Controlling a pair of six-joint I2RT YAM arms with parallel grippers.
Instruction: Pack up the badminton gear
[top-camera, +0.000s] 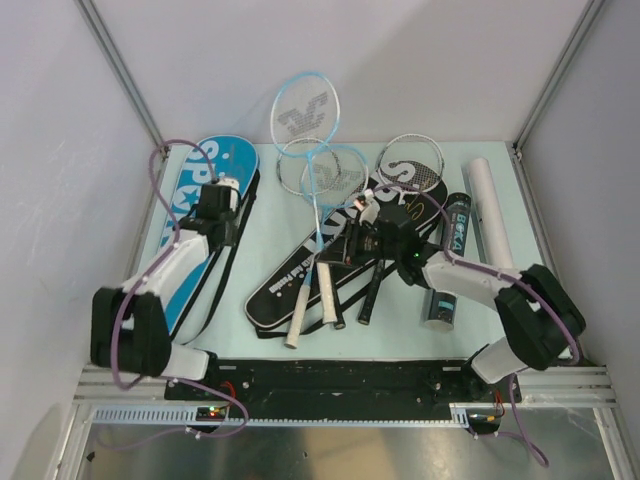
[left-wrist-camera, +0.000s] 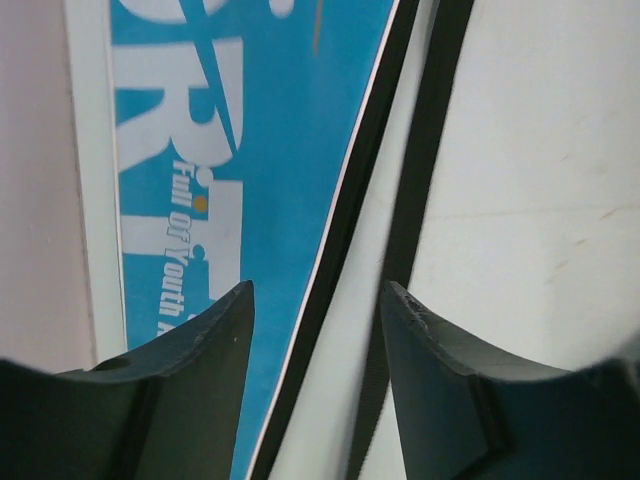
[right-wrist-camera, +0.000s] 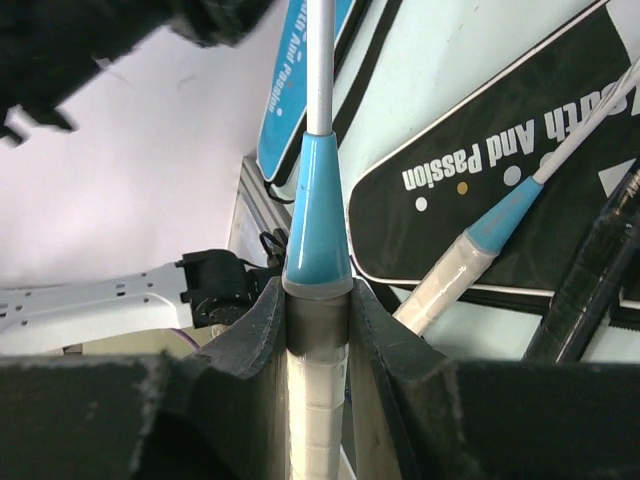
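Note:
A blue-framed racket (top-camera: 305, 110) is in my right gripper (top-camera: 326, 256), its head up toward the back wall. In the right wrist view, the fingers (right-wrist-camera: 255, 345) close around the racket's blue cone (right-wrist-camera: 318, 215) and the top of its pale grip. A second blue-framed racket (top-camera: 335, 178) lies beneath, its handle (right-wrist-camera: 445, 282) over the black bag (top-camera: 300, 270). At left lies the blue racket bag (left-wrist-camera: 270, 240) with its black strap (left-wrist-camera: 405, 220). Above its right edge, my left gripper stands open, nothing between its fingers.
Two more rackets lie at the back, one head (top-camera: 410, 163) over the black bag. On the right are a dark shuttlecock tube (top-camera: 443, 310) and a long white roll (top-camera: 490, 215). The table between the two bags is mostly clear.

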